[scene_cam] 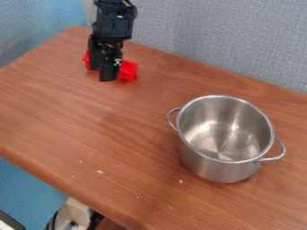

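Note:
My black gripper (104, 68) reaches down from the top of the view at the back left of the wooden table (84, 135). A red object (127, 72) lies just right of its fingers, and more red (86, 59) shows at their left, partly hidden behind the gripper. I cannot tell whether anything is between the fingers or how far apart they stand.
A steel pot (222, 166) with two handles stands empty on the right part of the table. The middle and left of the tabletop are otherwise clear. Grey walls stand behind, and the table's edge runs along the lower left.

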